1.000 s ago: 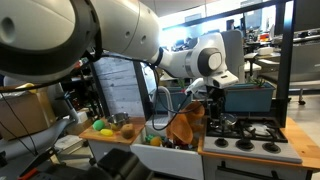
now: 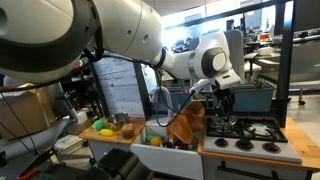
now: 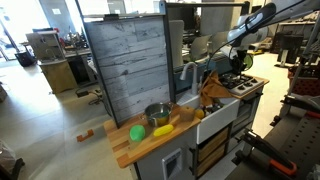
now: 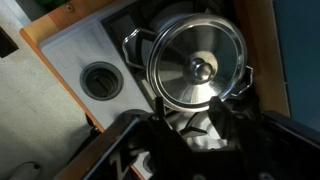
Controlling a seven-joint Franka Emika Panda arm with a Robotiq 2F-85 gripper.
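In the wrist view a steel pot with a shiny steel lid [image 4: 180, 45] sits on the dark stove, its round metal knob [image 4: 203, 72] near the middle. My gripper shows dark at the bottom of that view, its fingers apart and the knob beyond them. Nothing shows held, though the fingertips are hard to make out. In exterior view 1 the gripper [image 2: 222, 101] hangs over the left back part of the stove [image 2: 254, 147]. What lies directly under it is too small to tell there.
An orange cloth [image 2: 180, 128] hangs by the sink left of the stove. Farther left, a steel pot [image 3: 159, 115], a green item [image 3: 137, 132] and a yellow item [image 3: 165, 129] rest on the wooden counter [image 3: 130, 152]. Blue bins stand behind the stove.
My arm and gripper have shifted slightly to the right over the stove. The counter items and cloth look unmoved.
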